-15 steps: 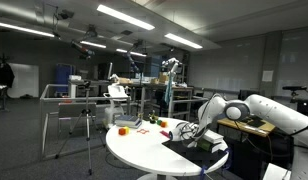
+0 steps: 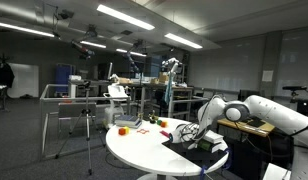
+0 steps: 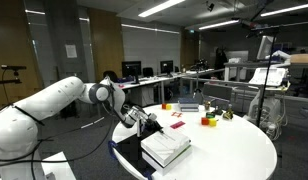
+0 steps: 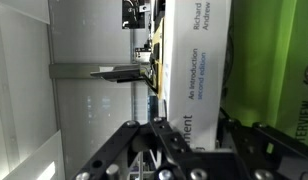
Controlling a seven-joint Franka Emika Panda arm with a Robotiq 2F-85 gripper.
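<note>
In the wrist view a pale book spine [image 4: 198,65] runs up from my gripper, with "An Introduction second edition" printed along it. My gripper is shut on this book; its fingers are hard to make out against the dark hardware. A green surface [image 4: 284,85] with print on it fills the right side. Seen from outside, the gripper [image 3: 149,124] is low over the table, beside a white block-like stack [image 3: 166,147], perhaps books. How the held book meets that stack cannot be made out.
The round white table [image 2: 144,152] has much bare room away from the arm. Small red and yellow items [image 3: 208,121] and a grey-blue stack of books are toward its far side. A tripod [image 2: 89,115] stands on the floor beyond the table.
</note>
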